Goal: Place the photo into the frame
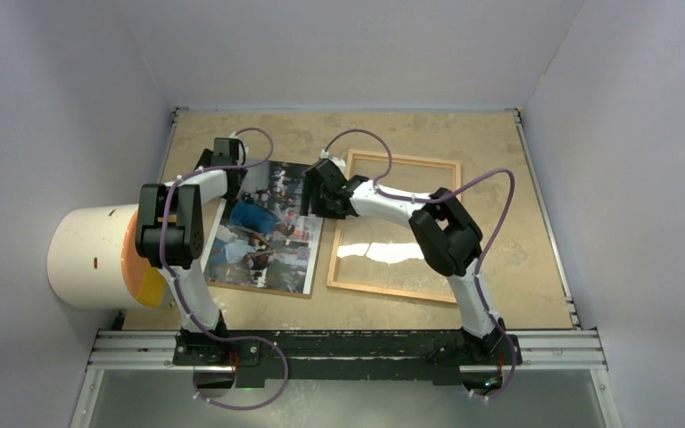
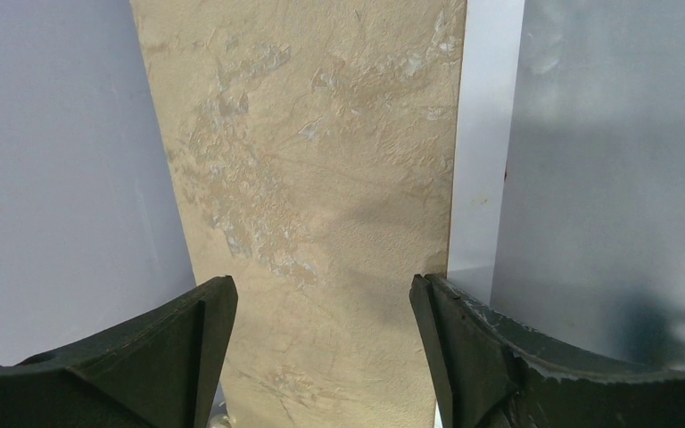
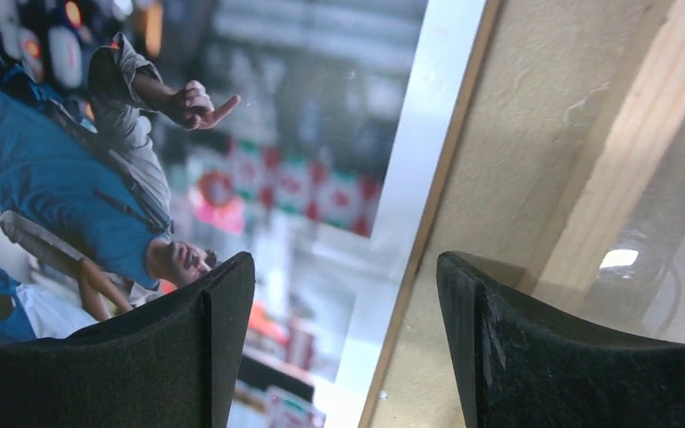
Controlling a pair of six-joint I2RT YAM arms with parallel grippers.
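Note:
The photo (image 1: 263,227), white-bordered, lies on a board left of the light wooden frame (image 1: 333,259) with its clear pane. My left gripper is low at the photo's upper left edge, its right fingertip at the white border (image 2: 482,152); whether it is shut on anything is unclear. My right gripper stands open over the photo's right border (image 3: 415,187), one finger each side of that edge, with the frame's wooden bar (image 3: 620,160) just to the right.
A large white cylinder (image 1: 94,259) with an orange end lies at the left beside my left arm. Walls enclose the back and sides. The board's surface is clear to the right of the frame (image 1: 517,232).

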